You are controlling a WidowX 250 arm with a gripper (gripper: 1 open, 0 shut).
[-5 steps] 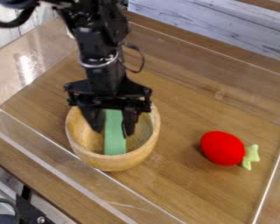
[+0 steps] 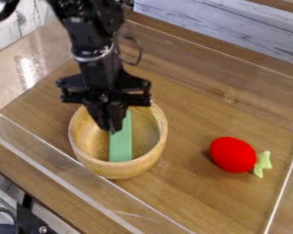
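Note:
My black gripper (image 2: 110, 117) reaches down into a light wooden bowl (image 2: 94, 158) at the left middle of the table. A flat mint-green bar (image 2: 121, 143) stands or lies inside the bowl beneath the gripper. The gripper's fingertips are close together at the bar's upper end and look shut on it, though the contact is partly hidden by the gripper body.
A red vegetable toy with a pale green top (image 2: 233, 154) lies to the right on the wooden table (image 2: 216, 105). A clear raised edge runs along the front left. The back and middle of the table are free.
Over the last second my gripper has closed and risen slightly to the upper left over the bowl. The bowl and red toy look unmoved.

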